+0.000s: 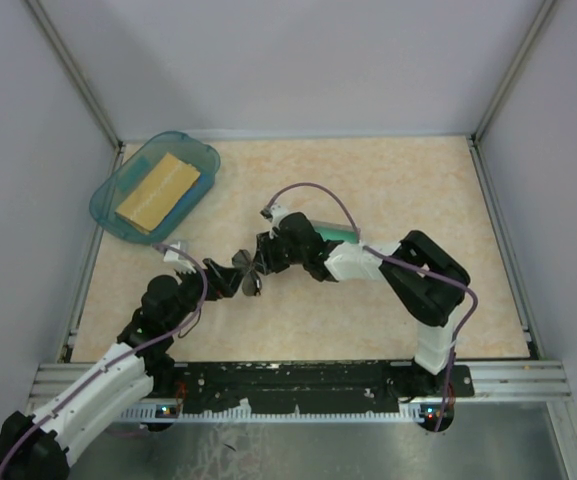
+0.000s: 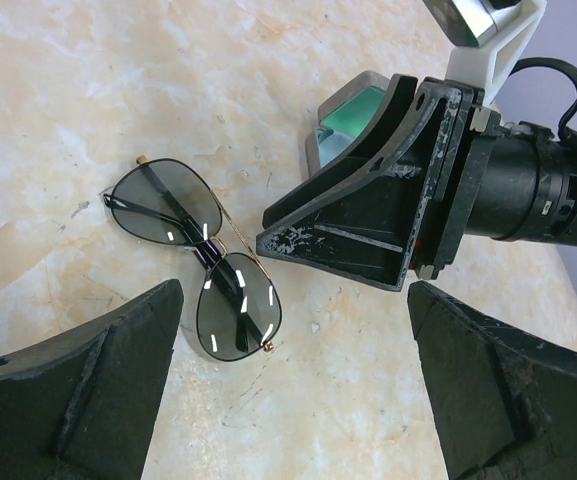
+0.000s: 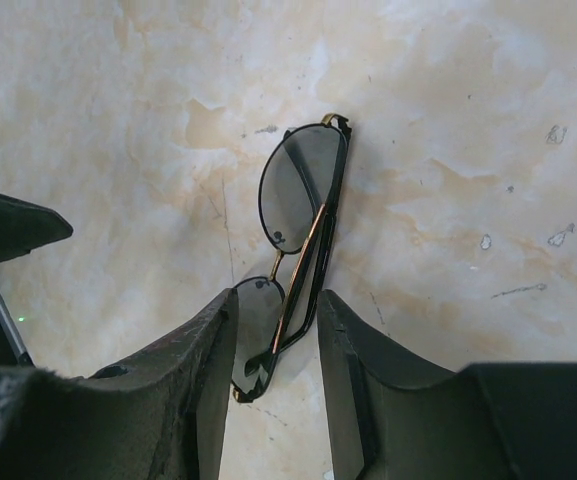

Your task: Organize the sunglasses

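Note:
Gold-framed sunglasses [image 1: 251,280] with grey lenses lie folded on the tabletop, between the two grippers; both wrist views show them, lens [image 2: 238,305] and lens [image 3: 298,185]. My left gripper [image 1: 230,278] is open just left of them, its fingers apart at the bottom of its wrist view. My right gripper [image 1: 266,254] hangs open just above and right of the sunglasses, nothing between its fingers; in the left wrist view it [image 2: 273,230] appears beside them.
A teal tray [image 1: 200,158] holding a tan cardboard piece [image 1: 156,190] sits at the back left. A small green-lined case [image 1: 340,231] lies behind the right arm. The back and right of the tabletop are otherwise clear.

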